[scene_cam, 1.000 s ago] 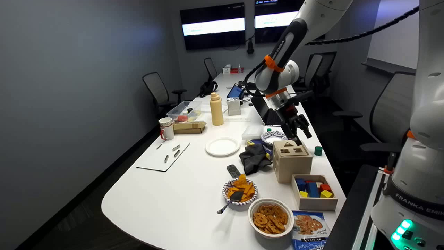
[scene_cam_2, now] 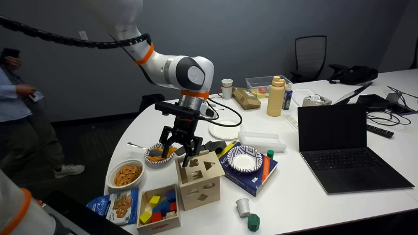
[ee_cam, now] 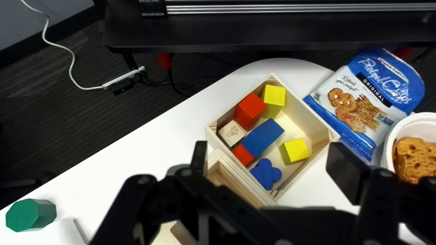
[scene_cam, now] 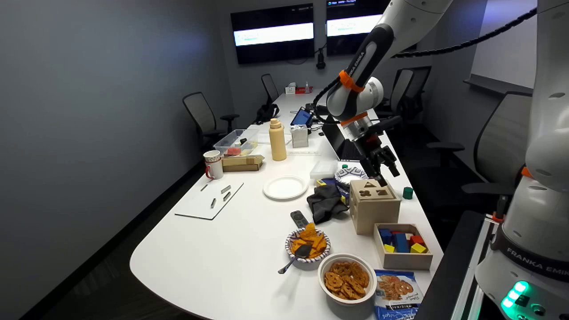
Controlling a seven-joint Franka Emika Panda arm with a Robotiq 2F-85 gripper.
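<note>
My gripper [scene_cam_2: 175, 158] hangs open over the wooden shape-sorter box [scene_cam_2: 205, 192], its fingers spread wide with nothing between them. In the wrist view the fingertips [ee_cam: 199, 157] frame the open wooden tray [ee_cam: 312, 122], which lies beyond them on the table. Inside that tray are a blue clover-shaped block [ee_cam: 266, 173], a long blue block [ee_cam: 262, 136], a red block [ee_cam: 250, 111], yellow blocks [ee_cam: 295, 150] and a pale block with a printed mark [ee_cam: 231, 134]. The sorter's lid has cut-out holes, and the gripper hides part of it in the wrist view.
Beside the tray lie a blue pretzel bag [scene_cam: 398, 293] and a bowl of pretzels [scene_cam: 346, 280]. A chip bowl [scene_cam: 308, 245], a black cloth [scene_cam: 324, 203] and a book [scene_cam_2: 254, 184] surround the sorter. A green block [scene_cam_2: 253, 222] sits near a cup [scene_cam_2: 243, 207]. The table's left front is clear.
</note>
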